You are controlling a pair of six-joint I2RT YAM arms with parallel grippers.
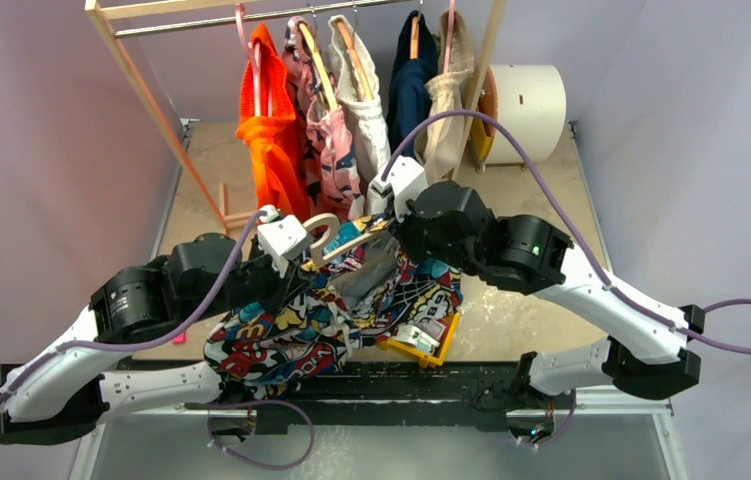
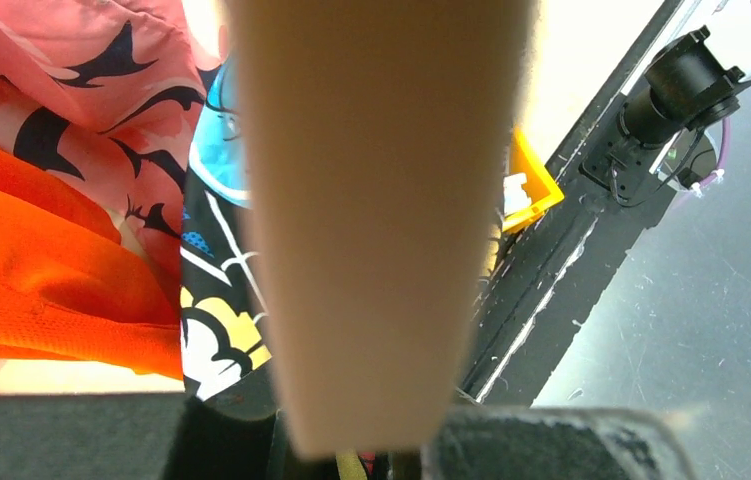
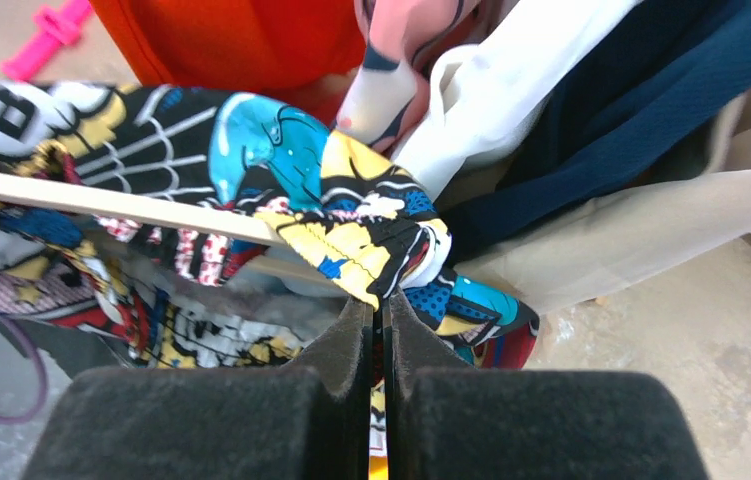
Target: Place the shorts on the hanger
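The multicoloured comic-print shorts [image 1: 269,345] lie spread across the front of the table. Above them is a pale wooden hanger [image 1: 325,230], its hook pointing up, with my left gripper [image 1: 305,268] shut on it. In the left wrist view the hanger [image 2: 381,220] fills the middle, blurred. The hanger's bar [image 3: 131,208] runs rightward in the right wrist view, its end covered by the waist cloth. My right gripper is shut on a bunched fold of the shorts [image 3: 351,245] near that end. Where the bar's tip sits inside the cloth is hidden.
Orange [image 1: 273,130], pink, white, navy and beige garments hang from the rack rail [image 1: 281,13] just behind. A yellow bin [image 1: 421,343] stands at the front edge, right of the shorts. A white drum [image 1: 529,112] stands at the back right. The table's right side is otherwise clear.
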